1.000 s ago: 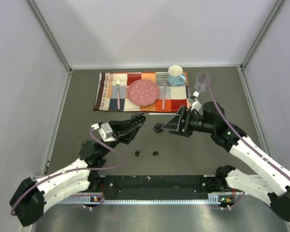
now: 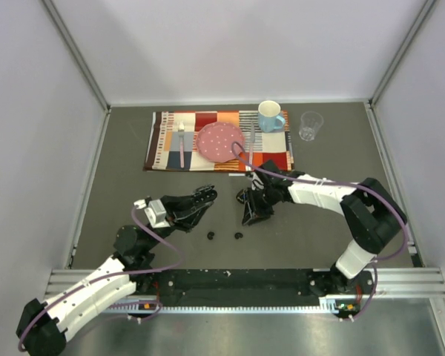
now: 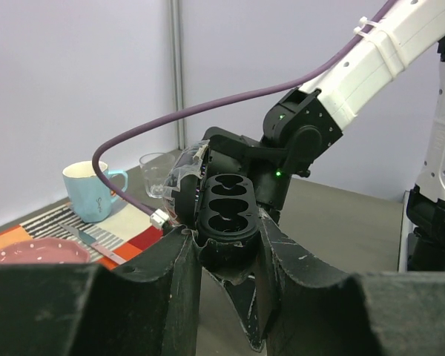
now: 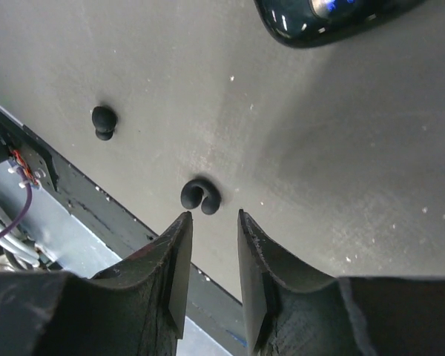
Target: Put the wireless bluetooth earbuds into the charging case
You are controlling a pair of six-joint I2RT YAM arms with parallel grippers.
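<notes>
My left gripper is shut on the black charging case (image 3: pixel 227 213), held upright with its empty wells showing. In the top view it holds it left of centre. My right gripper is part open and low over the table, just short of a black earbud (image 4: pixel 211 200). A second earbud (image 4: pixel 104 122) lies beyond it in the right wrist view. A black glossy object (image 4: pixel 334 22), probably the lid or case part, lies at that view's top, partly hidden by the right arm in the top view.
A placemat with a pink plate (image 2: pixel 219 141), fork, knife and blue mug (image 2: pixel 269 115) lies at the back. A glass (image 2: pixel 310 126) stands at back right. The table's front edge (image 2: pixel 237 274) is near the earbuds.
My right gripper has moved left and down toward the earbuds, now covering part of the black object. The left gripper moved slightly with the case.
</notes>
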